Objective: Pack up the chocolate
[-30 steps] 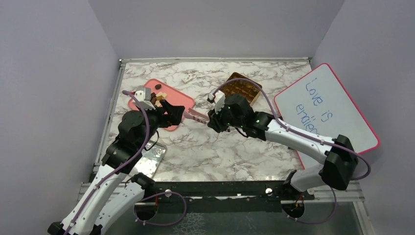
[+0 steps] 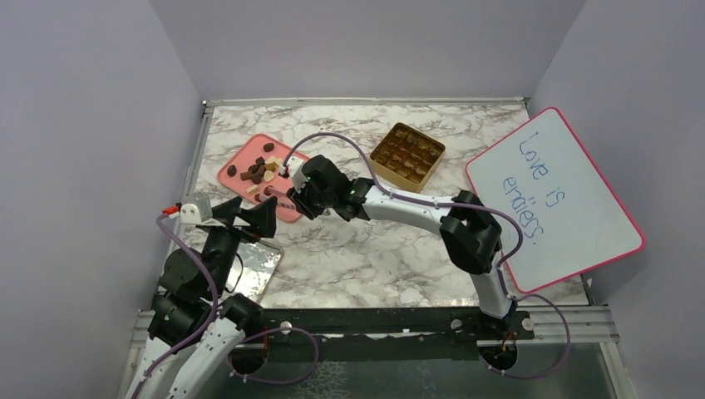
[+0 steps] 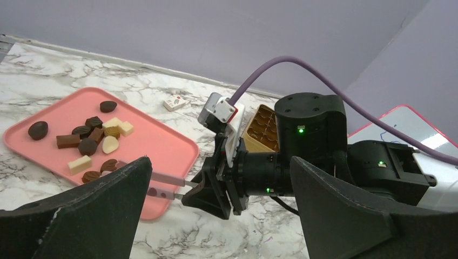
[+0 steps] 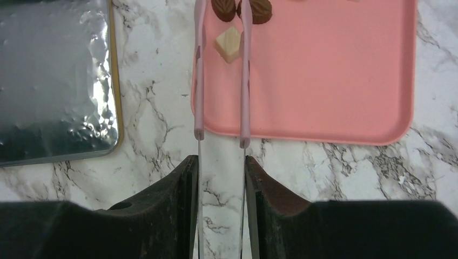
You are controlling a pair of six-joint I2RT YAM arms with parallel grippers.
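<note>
Several brown and cream chocolates lie on the pink tray [image 3: 167,143]; among them are a dark oval piece [image 3: 38,130] and a brown bar [image 3: 68,141]. My right gripper [image 2: 298,201] is shut on pink-tipped tongs [image 4: 246,97], whose two arms stand apart over the tray. A cream square [image 4: 229,44] shows between those arms in the right wrist view, with two dark pieces higher up. The tong tips run out of that view. To the tray's near side, my left gripper [image 2: 263,219] hangs open and empty. The brown compartment box [image 2: 407,156] stands farther right.
A silver tray [image 4: 54,81] lies in front of the pink one, partly under the left arm. A small white object [image 3: 175,102] rests behind the pink tray. The whiteboard [image 2: 555,199] fills the right side. Marble at front centre is clear.
My right gripper has moved left with the tongs, from beside the pink tray to over it. The left gripper has drawn back left and toward the front, uncovering more chocolates.
</note>
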